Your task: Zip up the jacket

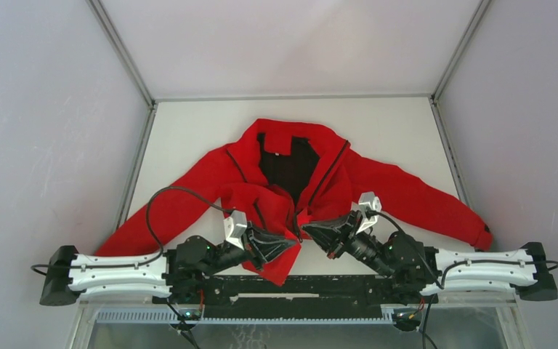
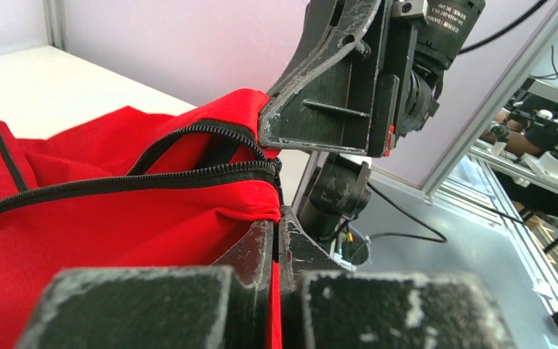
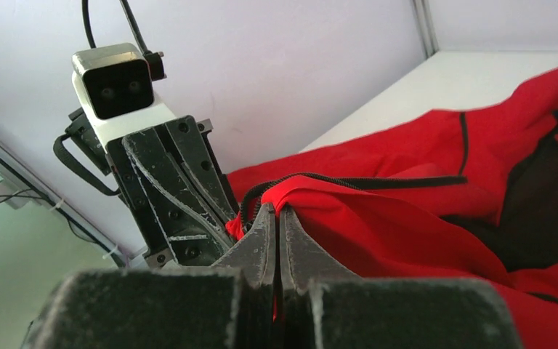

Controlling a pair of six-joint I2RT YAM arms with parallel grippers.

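A red jacket (image 1: 211, 178) with a dark lining lies spread on the table, its front raised towards both grippers. In the left wrist view, the two strips of black zipper (image 2: 189, 174) run side by side and meet near the hem. Just below that meeting point, my left gripper is shut, with the jacket's front edge between its tips. My right gripper is shut on red cloth beside the zipper edge (image 3: 378, 182) in the right wrist view. Whether a slider joins the strips is too small to tell.
Both sleeves reach out sideways, the right sleeve (image 1: 414, 196) as far as the white part of the right arm. White table (image 1: 189, 123) shows bare behind the collar. The grippers are close together above the front table edge, with little room between them.
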